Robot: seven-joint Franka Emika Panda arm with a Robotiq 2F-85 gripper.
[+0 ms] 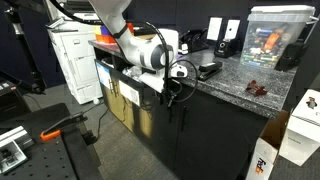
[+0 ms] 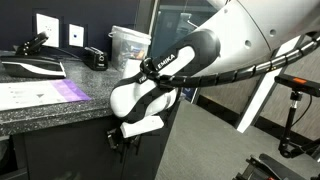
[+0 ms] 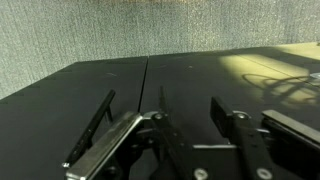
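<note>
My gripper [image 1: 166,97] hangs from the white arm, low against the front of the dark cabinet [image 1: 140,120]. In the wrist view the gripper has its fingers apart, with no object clearly held between them. Black cabinet panels fill that view, split by a thin seam. A dark, bar-like handle [image 3: 90,128] stands out close to the left finger, and a fainter dark bar [image 3: 164,104] shows right of the seam. Whether either finger touches a handle cannot be made out. In exterior view 2 the arm's white hand [image 2: 140,126] partly covers the cabinet front.
Above the cabinet runs a speckled countertop [image 1: 228,82] bearing a clear lidded bin [image 1: 268,38] and a dark appliance [image 2: 32,66]. White boxes [image 1: 300,135] stand at the right. The floor [image 1: 125,155] before the cabinet is mostly clear.
</note>
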